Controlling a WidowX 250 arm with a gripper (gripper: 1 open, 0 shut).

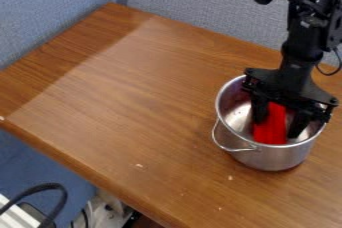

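Note:
A silver pot (241,147) with a wire handle sits on the wooden table at the right. Inside it is a red object (270,124). My black gripper (278,112) reaches down into the pot over the red object, its fingers around the upper part of it; whether they touch it is unclear, and part of the object is hidden behind them.
The wooden table (120,82) is bare to the left and in front of the pot. Blue-grey padded walls stand at the back and left. Cables lie beyond the table's lower-left edge.

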